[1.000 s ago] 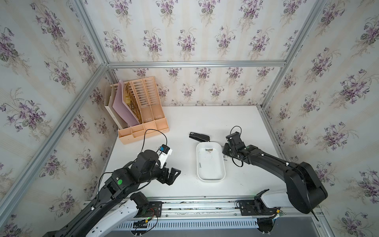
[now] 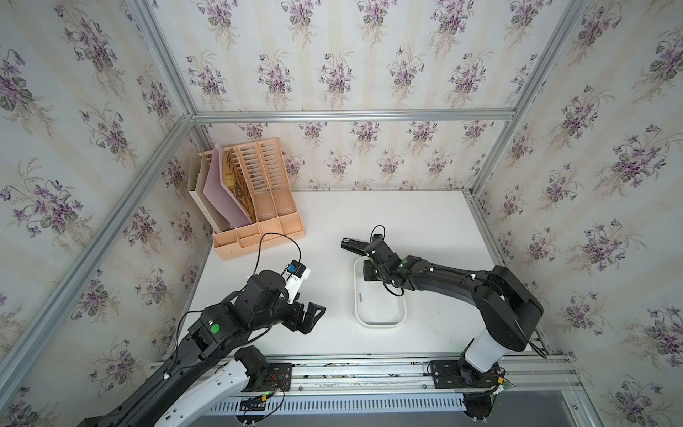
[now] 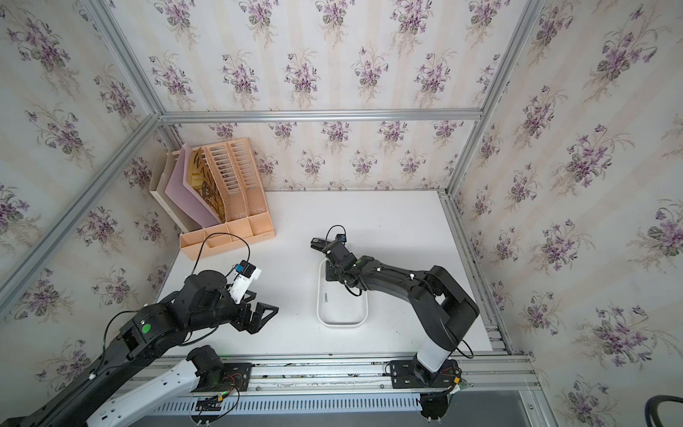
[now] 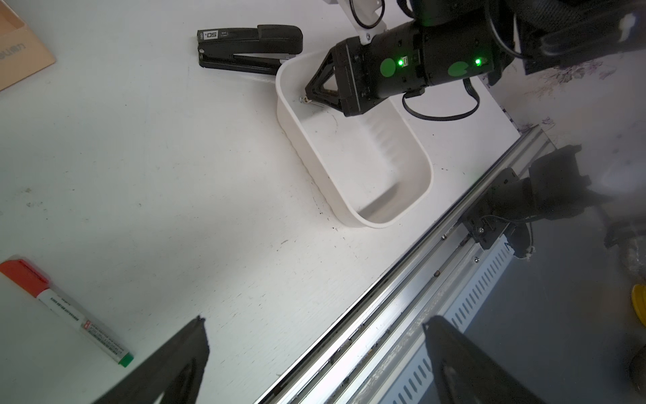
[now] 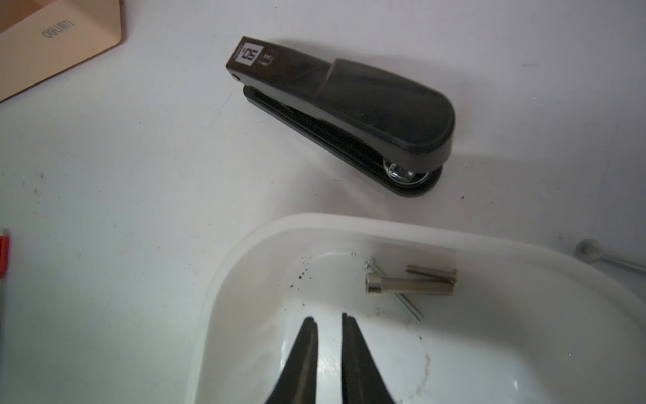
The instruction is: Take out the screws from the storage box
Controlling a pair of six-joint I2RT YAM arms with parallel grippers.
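The white storage box [image 2: 405, 313] lies on the table under my right arm. In the right wrist view, a thick socket-head screw [image 5: 417, 287] and two thinner screws lie crossed at the far end of the box floor. My right gripper points into the box with a narrow gap between its fingertips and nothing in it; the screws appear just past the tips. Another screw [image 2: 360, 297] rests along the box's left side. Outside the box, one more screw [image 5: 615, 261] is on the table to the right. My left gripper stands wide open and empty, left of the box.
A black stapler [image 5: 350, 101] lies just beyond the box's far left corner. A marker with a red cap [image 4: 67, 309] is on the table to the left. The wooden organizer [image 2: 256, 235] fills the back left. The table's back right is clear.
My right gripper has swung left from the table beside the box to above the box's far left end, now hiding the screws in the top left view. The left arm has stayed still.
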